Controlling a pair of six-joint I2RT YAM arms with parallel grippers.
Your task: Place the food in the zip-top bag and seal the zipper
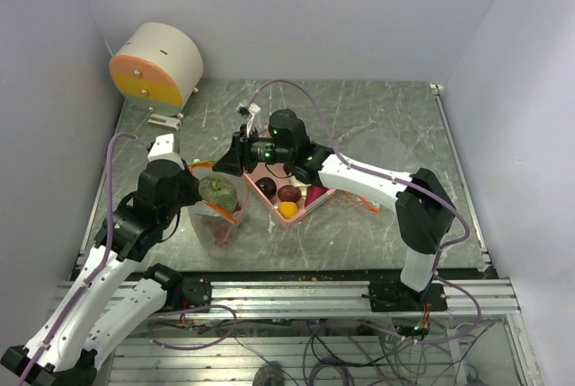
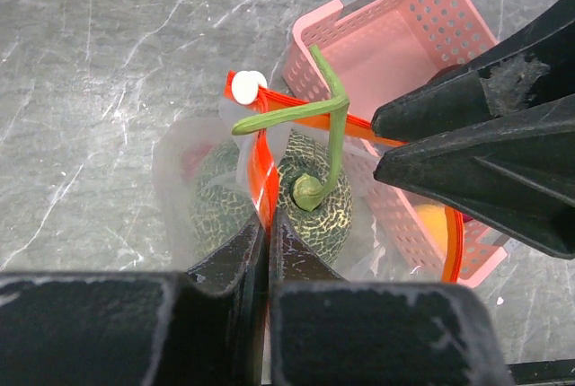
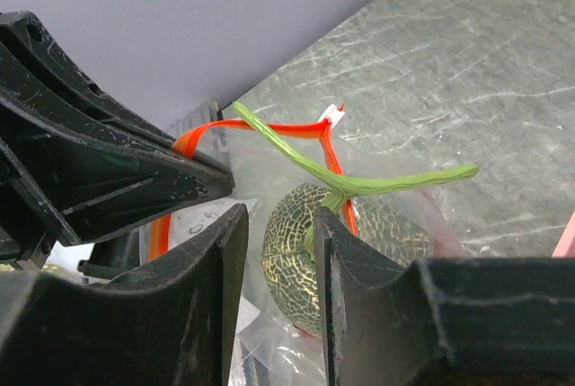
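The zip top bag (image 2: 180,188) with an orange zipper holds a green textured round food (image 2: 225,206) (image 3: 296,242); a white slider (image 2: 247,87) sits on the zipper. A green forked stalk (image 2: 337,130) (image 3: 395,184) pokes out through the bag's opening across the zipper. My left gripper is shut on the bag's zipper edge. My right gripper is part open above the bag, its fingertips near the stalk; whether anything touches them is unclear.
A pink perforated basket (image 1: 305,217) right of the bag holds dark round foods, a yellow item (image 1: 287,209) and a red one. A cream drum-shaped box (image 1: 162,49) stands at back left. An empty clear bag with an orange zipper lies on the counter at right.
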